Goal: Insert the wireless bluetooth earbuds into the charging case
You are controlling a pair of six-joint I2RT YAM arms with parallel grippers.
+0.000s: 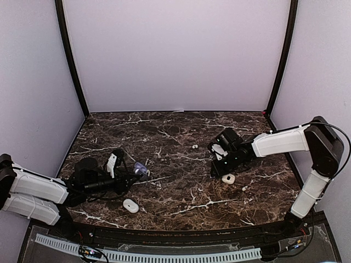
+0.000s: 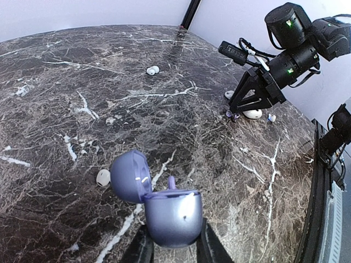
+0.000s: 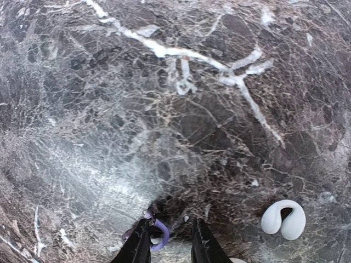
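Note:
A purple charging case (image 2: 173, 213) with its lid (image 2: 130, 176) raised is held at the left, my left gripper shut on its lower body. In the top view the same case (image 1: 140, 169) hangs above the table's left side. At the right, a small purple C-shaped earbud (image 3: 164, 235) rests on the marble table, partly covered by one finger (image 3: 140, 241) of my right gripper. That gripper is part open, fingers pointing down close over the earbud. Whether they touch it cannot be told.
A white case (image 1: 228, 179) lies beside the right gripper, with a white earbud (image 3: 283, 219) near it. Another white case (image 1: 130, 205) lies front left, and small white earbuds (image 1: 194, 146) lie farther back. The middle of the table is clear.

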